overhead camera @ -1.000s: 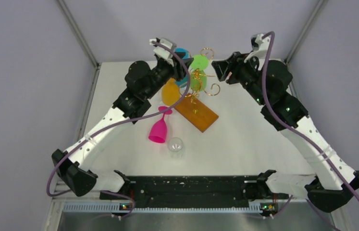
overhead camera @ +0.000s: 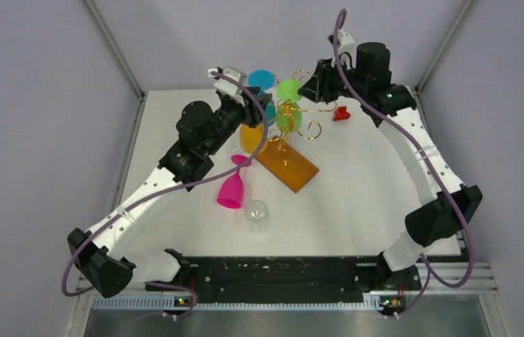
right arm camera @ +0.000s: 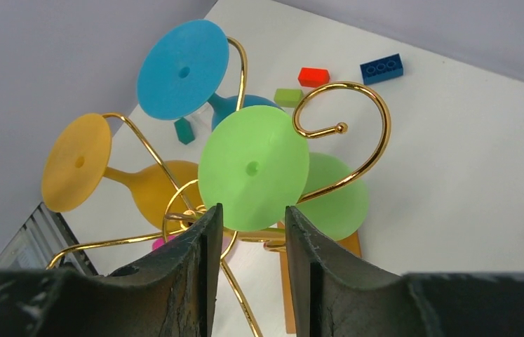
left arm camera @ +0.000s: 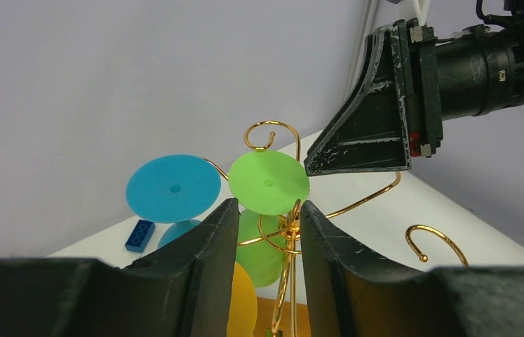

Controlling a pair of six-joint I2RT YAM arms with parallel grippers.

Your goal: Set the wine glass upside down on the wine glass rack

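Observation:
A gold wire rack (overhead camera: 287,109) with curled arms stands on a wooden base (overhead camera: 297,173). On it the green wine glass (right arm camera: 253,168) hangs upside down, its round foot uppermost. The blue glass (left arm camera: 173,188) and orange glass (right arm camera: 76,163) also hang foot-up. My right gripper (overhead camera: 302,95) is at the green foot's right edge; in the right wrist view its fingertips stand apart, with the foot just beyond them. Whether they touch it, I cannot tell. Over the rack's left side, my left gripper is open and empty, facing the green glass.
A pink glass (overhead camera: 231,191) and a clear glass (overhead camera: 257,212) are on the table in front of the rack. Toy bricks, including a dark blue one (right arm camera: 381,68), lie behind it. To the rack's right a red piece (overhead camera: 341,113) lies on otherwise free table.
My right arm has swung inward and toward the back, bringing its gripper up to the green foot. The left gripper has shifted slightly left. The glasses look unmoved.

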